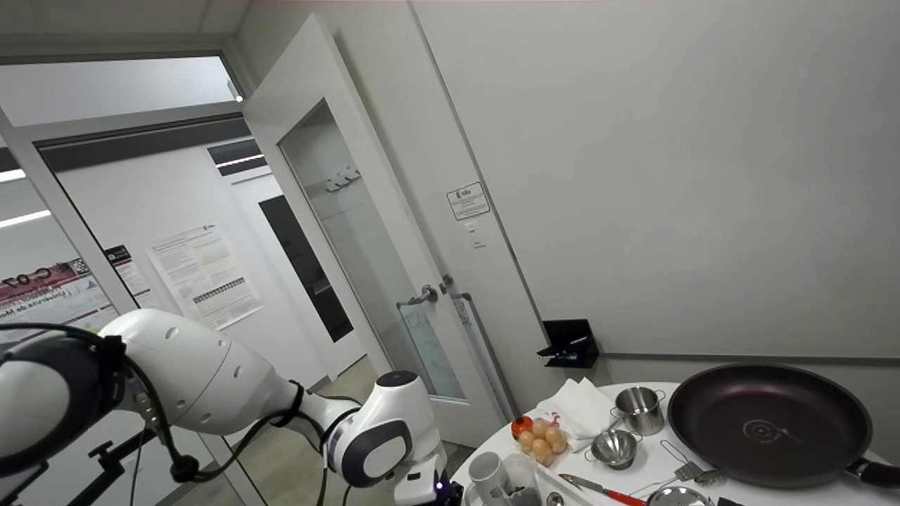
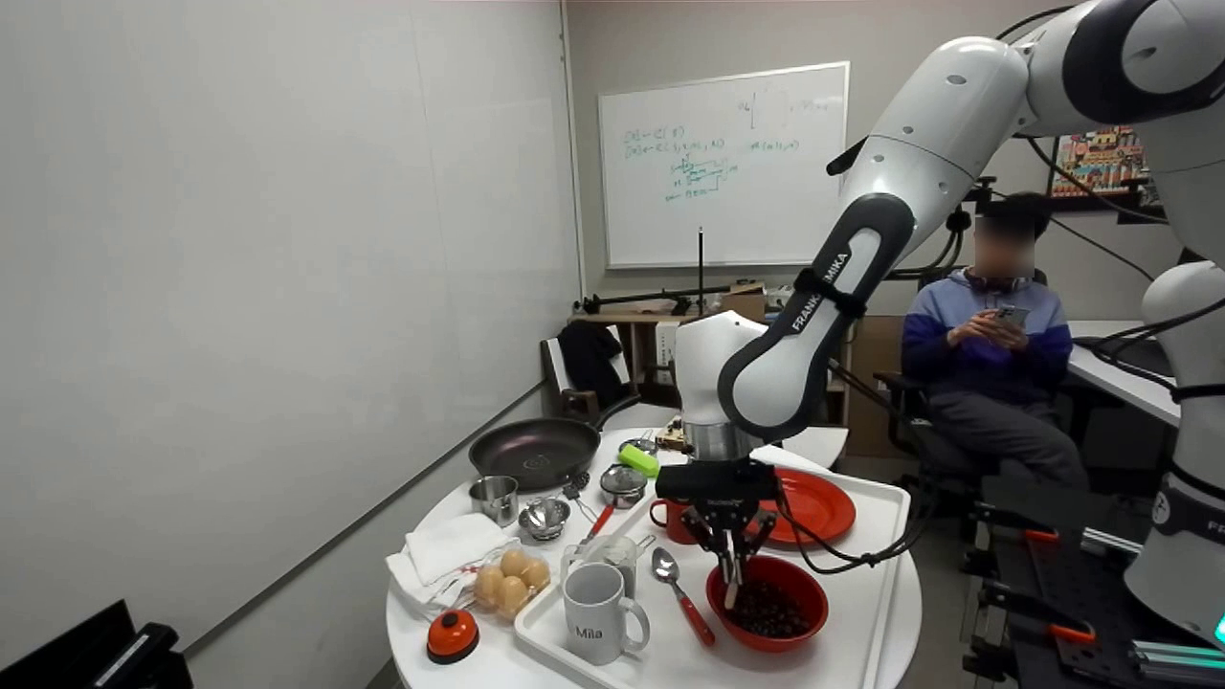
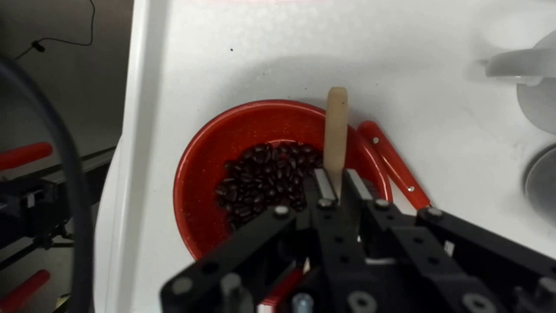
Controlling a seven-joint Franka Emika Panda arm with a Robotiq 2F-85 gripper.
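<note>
A slim pale wooden spoon (image 3: 336,128) is clamped between the fingers of my gripper. Its free end reaches over the rim of a red bowl (image 3: 193,156) in the wrist view. Dark beans (image 3: 260,177) cover the bowl's bottom. In exterior view 2, my gripper (image 2: 735,557) is above the bowl (image 2: 817,603), and the wooden spoon (image 2: 731,595) points down at its left side. Whether the wooden spoon touches beans or rim I cannot tell. Exterior view 1 cuts off the fingers at its lower edge.
Beside the bowl lies a red-handled spoon (image 2: 689,609). A white mug (image 2: 594,620) and a clear jug share the white tray (image 2: 890,540), with a red plate (image 2: 821,505) and red cup (image 2: 669,521) behind. Cables hang near the bowl's right.
</note>
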